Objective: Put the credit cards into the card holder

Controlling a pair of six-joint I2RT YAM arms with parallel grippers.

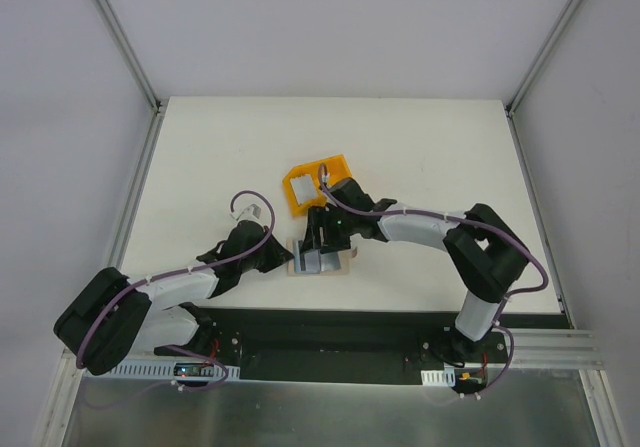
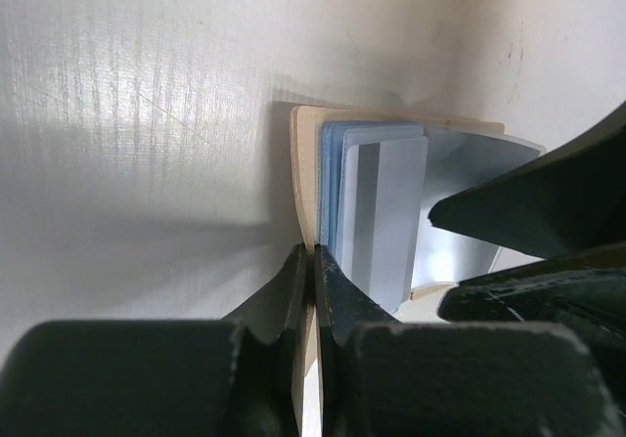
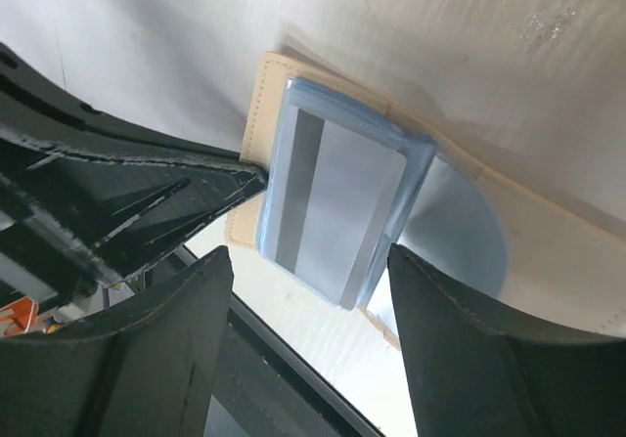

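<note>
The tan card holder (image 2: 305, 129) lies spread on the table, its blue-edged sleeves (image 2: 331, 178) stacked in the middle. In the top sleeve shows a pale card (image 3: 337, 197) with a grey stripe. My left gripper is shut on the holder's tan edge, at its left side in the top view. Over the sleeves, my right gripper stands part open, its fingers (image 3: 201, 276) apart. I cannot tell whether they touch the holder. A clear flap (image 3: 455, 227) bulges up beside the sleeves.
Behind the holder stands an orange tray (image 1: 296, 205) with a pale, card-like rectangle (image 1: 304, 189) in it. The right arm reaches in close to the tray's front. The table (image 1: 440, 147) is otherwise bare at the back and right.
</note>
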